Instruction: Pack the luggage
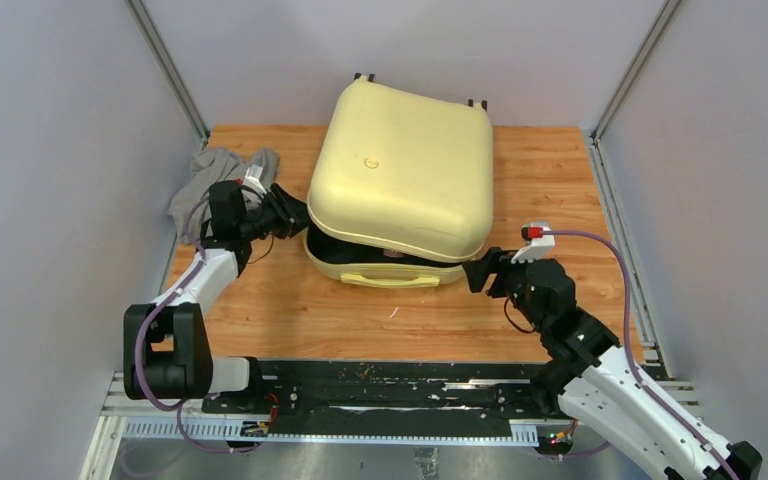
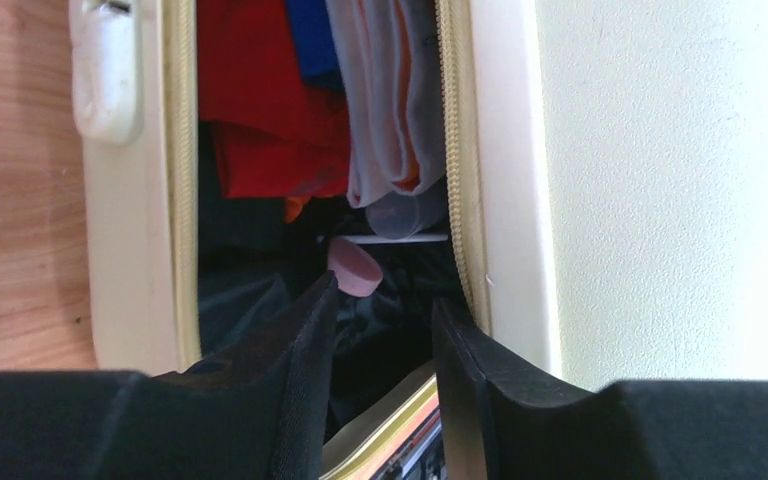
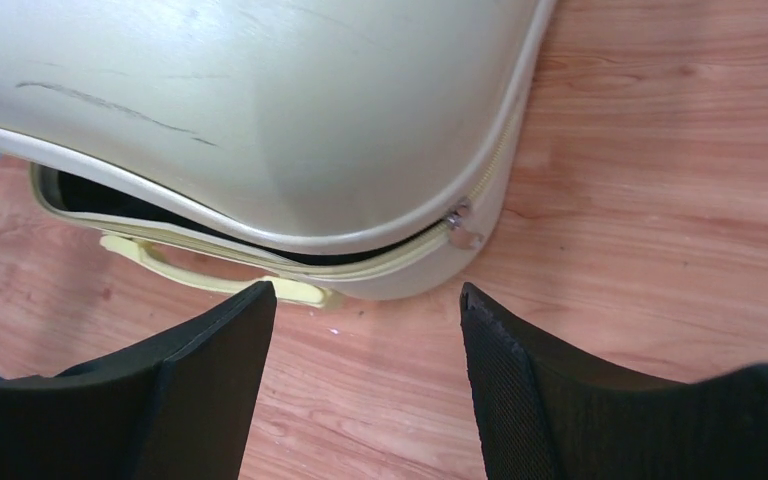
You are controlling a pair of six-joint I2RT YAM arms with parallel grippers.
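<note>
A yellow suitcase (image 1: 406, 165) lies on the table with its lid resting askew, a dark gap showing along the front above its handle (image 1: 390, 281). Through that gap the left wrist view shows red cloth (image 2: 270, 120), a folded grey-and-orange cloth (image 2: 390, 110) and a pink round piece (image 2: 354, 267) inside. At the lid's left front corner, my left gripper is part open, and nothing shows between its fingers. Off the right front corner, my right gripper stands open and empty, near the zipper pull (image 3: 460, 225).
A grey cloth (image 1: 222, 165) lies at the table's back left, beside the left arm. Bare wooden table (image 1: 550, 180) extends to the right of the suitcase and along its front. Grey walls enclose the sides and back.
</note>
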